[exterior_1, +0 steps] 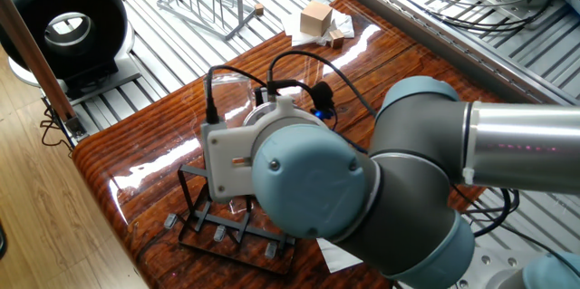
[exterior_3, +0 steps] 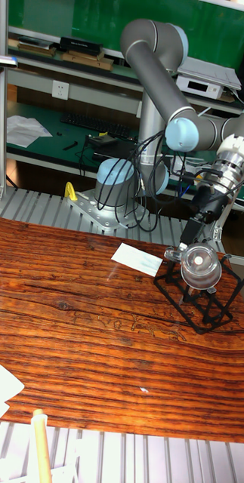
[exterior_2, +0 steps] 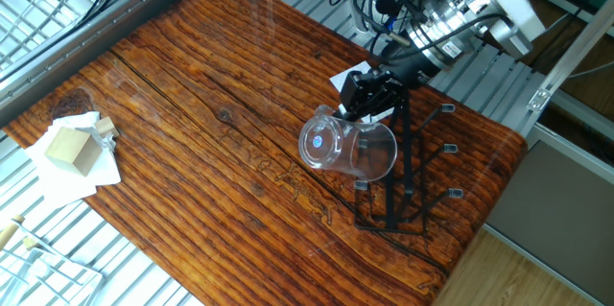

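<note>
A clear glass mug (exterior_2: 336, 145) hangs tilted above the table, its handle toward my gripper (exterior_2: 347, 107). The fingers are shut on that handle side, though their exact contact is hard to see. In exterior view 3 the base of the mug (exterior_3: 200, 266) faces the camera, with the gripper (exterior_3: 184, 243) above and left of it. A black wire rack (exterior_3: 196, 315) with upright prongs stands below, and the mug overlaps it in that view. From exterior view 1 my wrist hides the gripper; the rack (exterior_1: 237, 226) shows below and left of it.
A wooden block (exterior_2: 74, 151) and a smaller one (exterior_2: 106, 127) rest on white paper at the table's far end. A white sheet (exterior_3: 137, 259) lies beside the rack. Most of the wooden table (exterior_2: 211, 172) is bare.
</note>
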